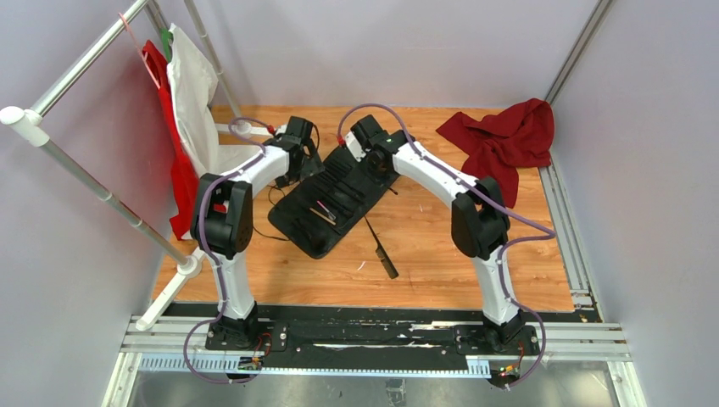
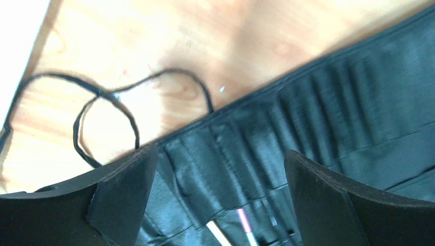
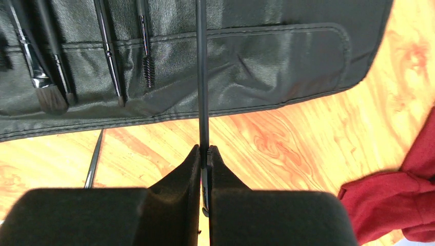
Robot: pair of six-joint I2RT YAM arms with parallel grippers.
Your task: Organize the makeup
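Observation:
The black brush roll [image 1: 315,231] lies unrolled and slanted across the table. In the right wrist view my right gripper is shut on a thin black makeup tool [image 3: 202,77]. That tool points up across the roll's front flap and out of the frame; whether its far end is in a slot, I cannot tell. To its left, a flat brush [image 3: 50,98], a spoolie [image 3: 148,69] and other slim tools sit in slots. My left gripper is open over the roll's back edge, nothing between its fingers. Below it show a pale tool [image 2: 219,233] and a pink one [image 2: 243,219].
A black comb [image 1: 384,259] lies on bare wood in front of the roll. Another slim tool [image 3: 93,160] lies beside the roll's edge. Black ties [image 2: 105,94] curl behind it. Red cloth [image 1: 500,148] is bunched at right; a clothes rack [image 1: 110,199] stands left.

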